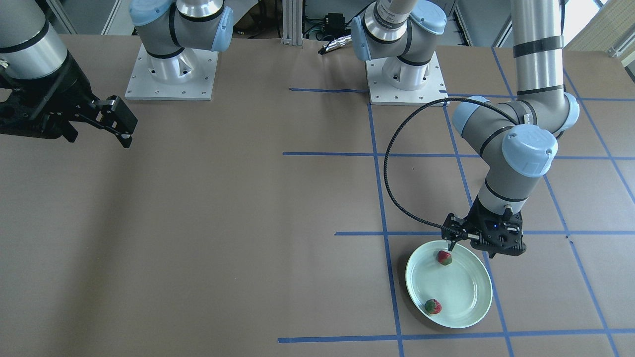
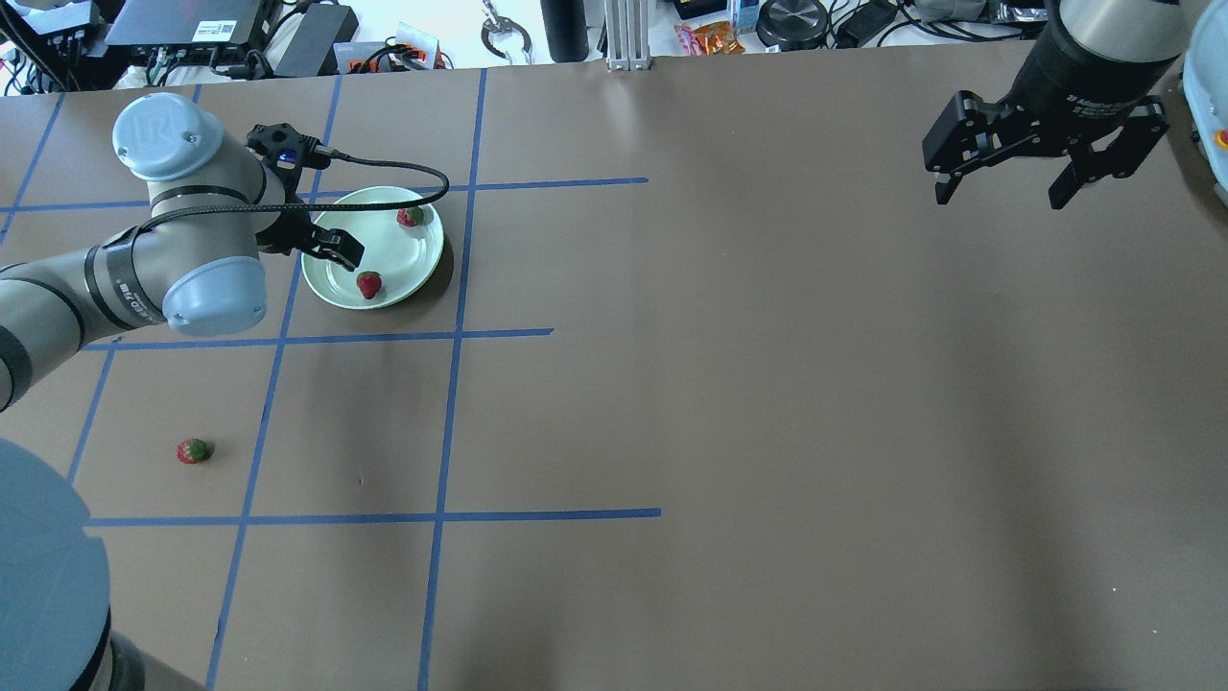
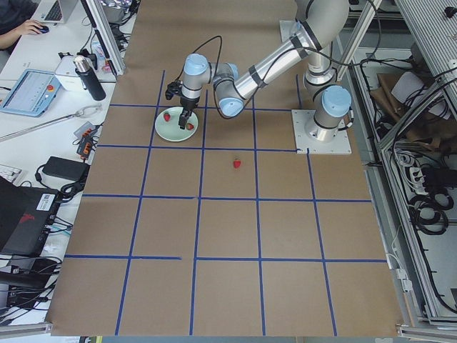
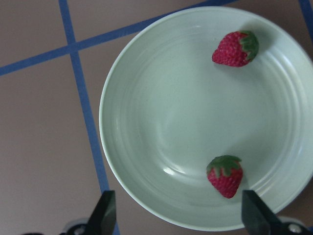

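A pale green plate (image 1: 452, 279) holds two strawberries, one near its far side (image 1: 444, 258) and one near its near side (image 1: 433, 306); both show in the left wrist view too, upper (image 4: 232, 49) and lower (image 4: 225, 179). My gripper hangs over the plate's edge, its fingers apart and open, with nothing between them, just behind the lower strawberry. A third strawberry (image 2: 192, 450) lies on the brown table top apart from the plate; the arm hides it in the front view.
Another arm's black gripper (image 2: 1002, 150) stands idle across the table (image 2: 806, 403). Further arm bases sit at the back in the front view. The middle of the table is bare, with blue tape lines on one half.
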